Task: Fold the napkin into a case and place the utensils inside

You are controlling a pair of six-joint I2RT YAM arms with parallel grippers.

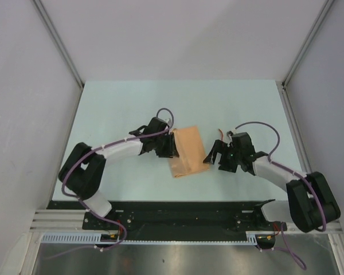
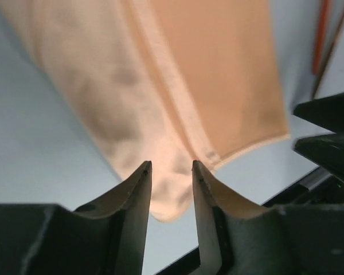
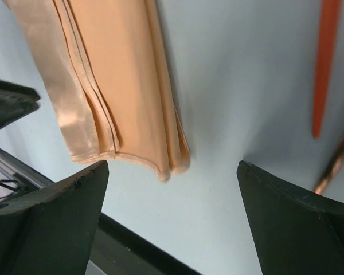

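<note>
The tan napkin (image 1: 189, 150) lies folded lengthwise into a strip in the middle of the table, with a narrow raised fold running along it. Over its left part hovers my left gripper, its fingers part open with a gap between them and nothing held. My right gripper is wide open above the napkin's near right corner, apart from the cloth. To the right of the napkin lie the utensils: a reddish stick (image 3: 325, 63) and a dark brown one (image 3: 339, 154), both mostly hidden by the right gripper in the top view.
Free white table (image 1: 120, 177) surrounds the napkin on the left and at the back. The dark front edge (image 1: 178, 220) runs close to the napkin's near end. Both grippers stand near each other.
</note>
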